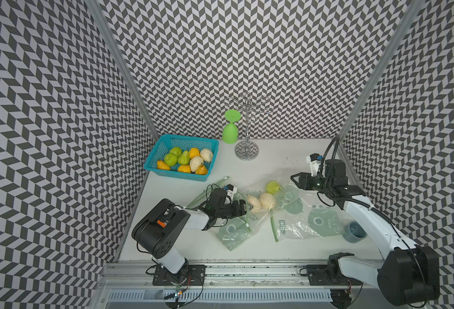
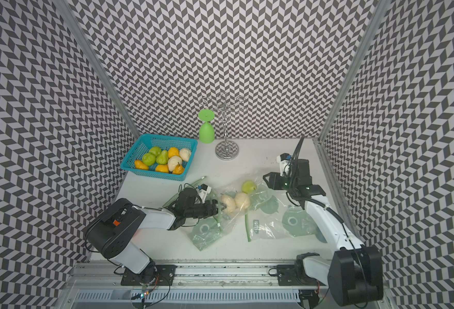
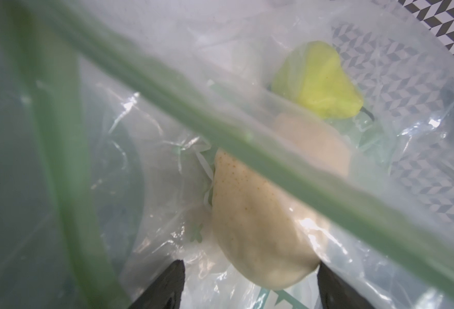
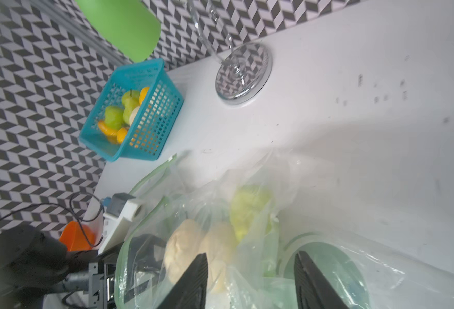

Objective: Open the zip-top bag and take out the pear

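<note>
A clear zip-top bag lies on the table with its mouth toward the left, holding two pale pears and a yellow-green pear. My left gripper reaches in at the mouth. In the left wrist view its open fingers stand either side of the near end of one pale pear; the bag's green zip strip crosses in front of it. Whether the fingers touch the pear, I cannot tell. Open too, my right gripper is near the bag's right end, with film visible behind its fingertips.
At the back left is a teal basket of fruit. A metal stand holds an upside-down green goblet. Another clear bag lies flat on the right, with a blue-grey cup beside it. The back right table is clear.
</note>
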